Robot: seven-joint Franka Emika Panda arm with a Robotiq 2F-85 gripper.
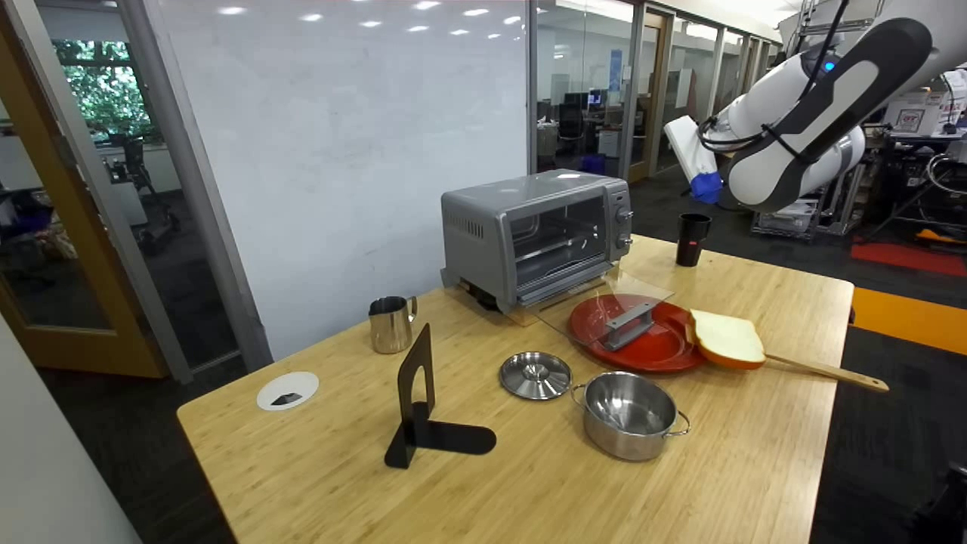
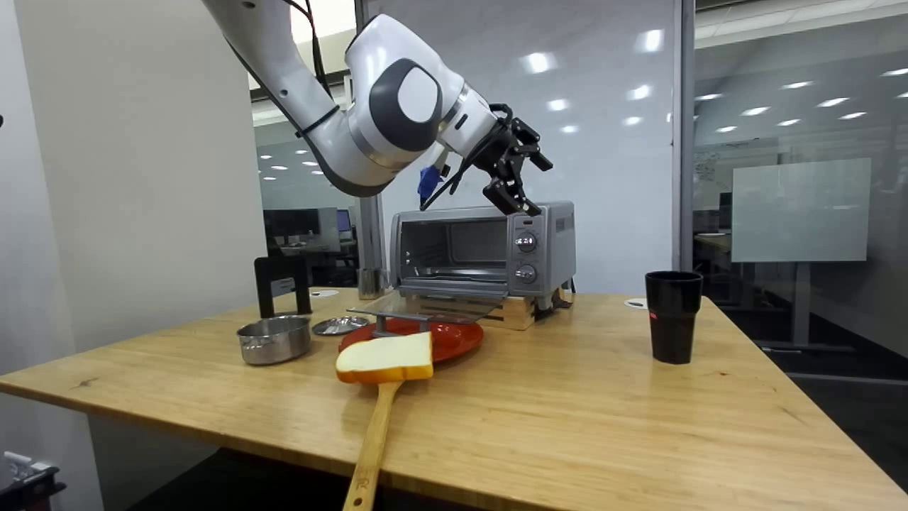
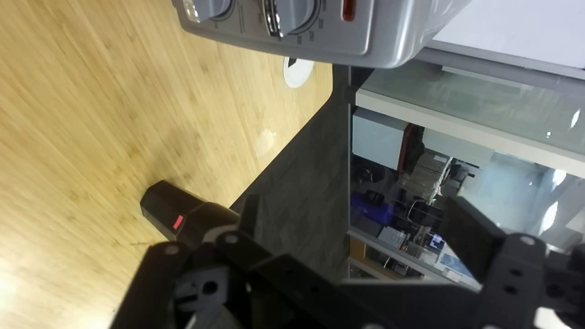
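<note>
My gripper (image 2: 534, 186) is raised above the table, in front of the toaster oven (image 2: 557, 247) in exterior view 2. Its fingers stand wide apart with nothing between them, as the wrist view also shows. A black cup (image 2: 674, 316) stands upright on the table, well apart from the gripper; in the wrist view it appears beyond the left finger (image 3: 251, 214). The toaster oven's door is down. On the red plate's (image 1: 666, 355) edge rests a bread slice (image 1: 727, 337), on the head of a wooden-handled spatula (image 1: 829, 370). Exterior view 1 hides the gripper's fingers.
A clear panel with a grey handle (image 1: 630, 326) lies over the plate. Nearby are a steel pot (image 1: 625, 431), its lid (image 1: 535, 375), a metal pitcher (image 1: 390, 326) and a black bookend (image 1: 453, 437). Bare tabletop lies between plate and cup.
</note>
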